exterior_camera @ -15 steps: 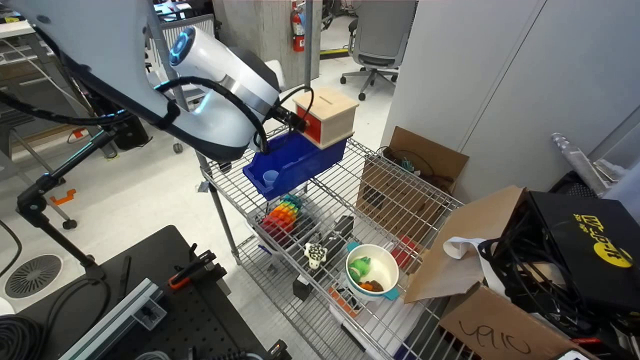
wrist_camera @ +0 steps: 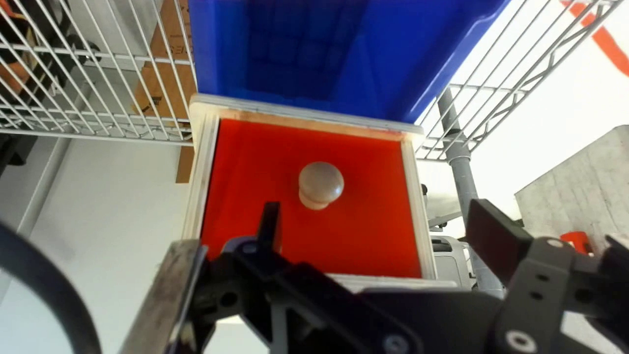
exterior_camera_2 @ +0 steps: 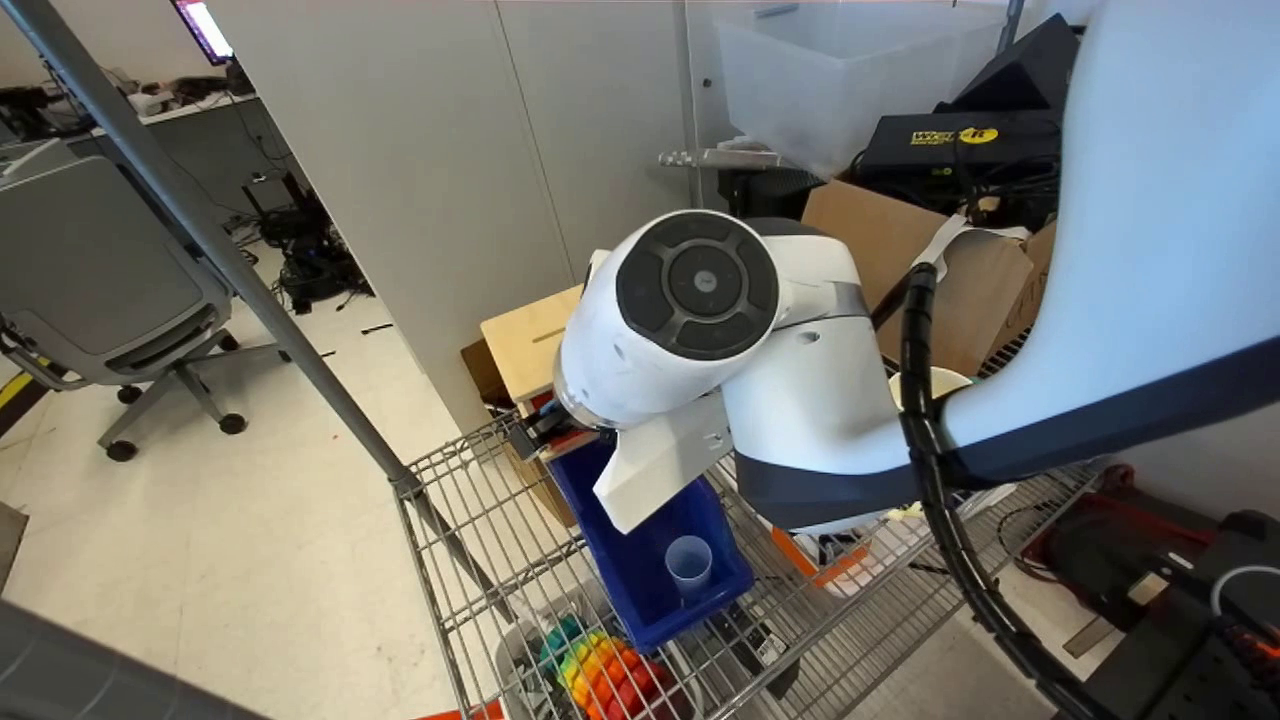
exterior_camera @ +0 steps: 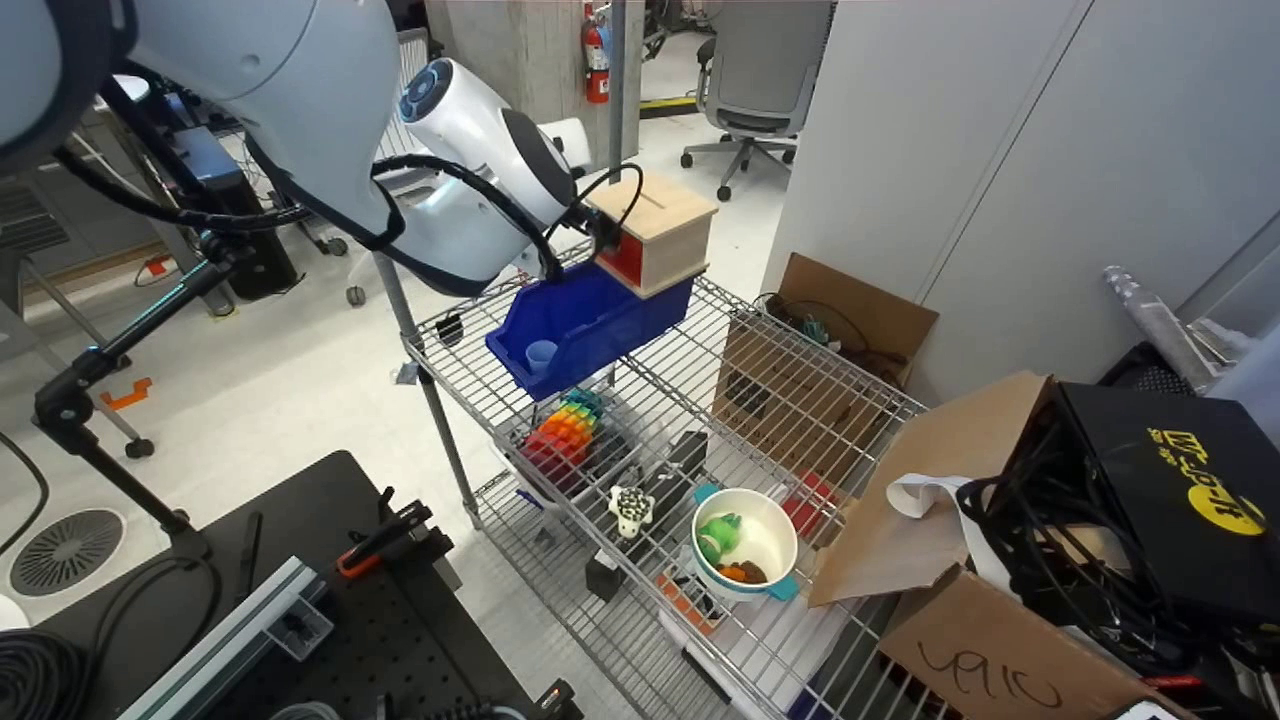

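A pale wooden box (exterior_camera: 654, 216) with a red front panel (wrist_camera: 253, 171) rests on the far end of the blue bin (exterior_camera: 576, 342). In the wrist view, a round wooden knob (wrist_camera: 321, 181) sticks out from that panel. My gripper stands open before the red panel, its two dark fingers apart with nothing held. The knob lies between the fingers sideways but above the fingertips in that view, nearer the left one; no contact is visible. From exterior view 2, the arm covers most of the box (exterior_camera_2: 536, 338) and the gripper.
A translucent cup (exterior_camera_2: 689, 564) stands in the bin's near end. The wire shelf (exterior_camera: 708, 360) also carries a white bowl (exterior_camera: 768, 534) with toys and an open cardboard box (exterior_camera: 948, 480). A grey post (exterior_camera_2: 240, 276) rises close to the bin.
The arm has shifted to the right in exterior view 1, bringing the gripper closer against the box's red front. The box and bin look unmoved.
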